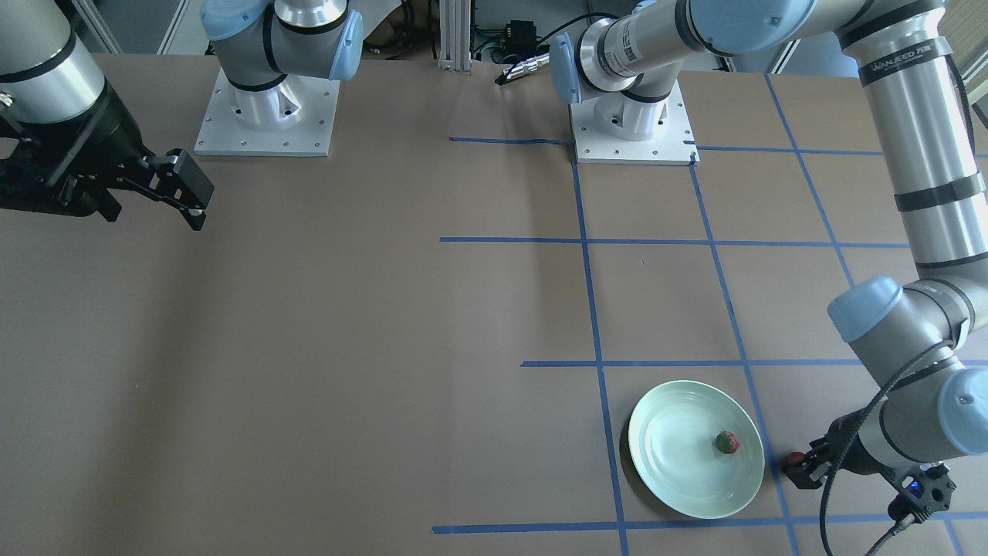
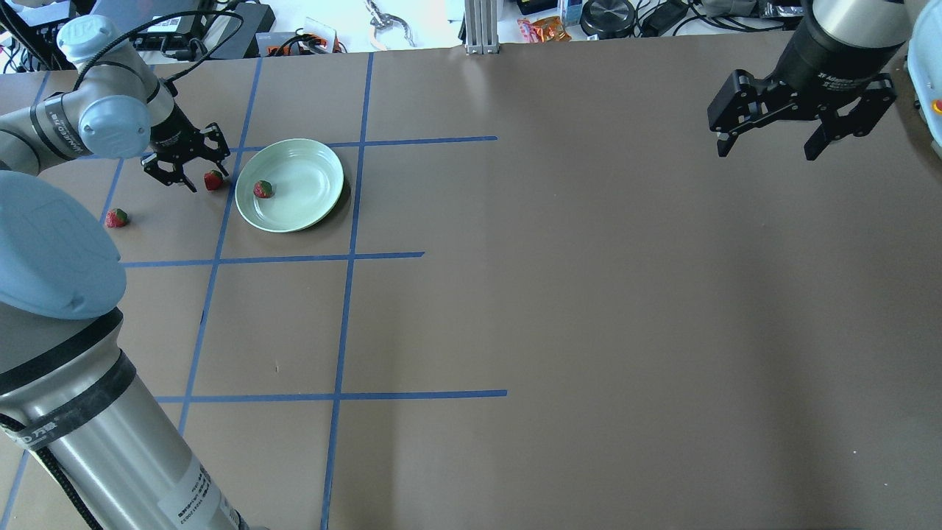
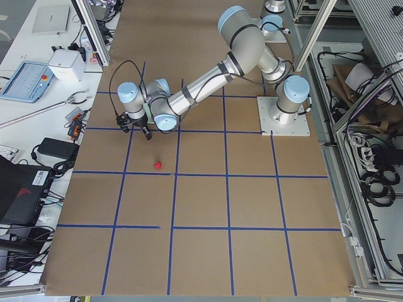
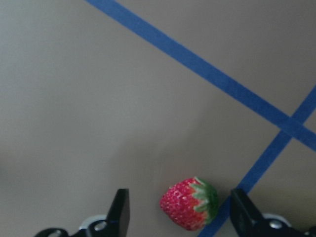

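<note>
My gripper (image 2: 208, 179) hangs low over the table beside a strawberry (image 4: 187, 202), its two black fingers spread open on either side of it in the wrist view. The berry lies on the table near a blue tape line, just outside a pale green plate (image 1: 671, 477). Another strawberry (image 2: 263, 189) rests on the plate. A third strawberry (image 2: 116, 218) lies on the table in front and to the left of the gripper in the top view, and shows as a red dot (image 3: 158, 165) in the left view.
A second arm with a black gripper (image 2: 795, 110) stands over the other side of the table. Blue tape lines form a grid; the middle of the table (image 2: 600, 309) is clear.
</note>
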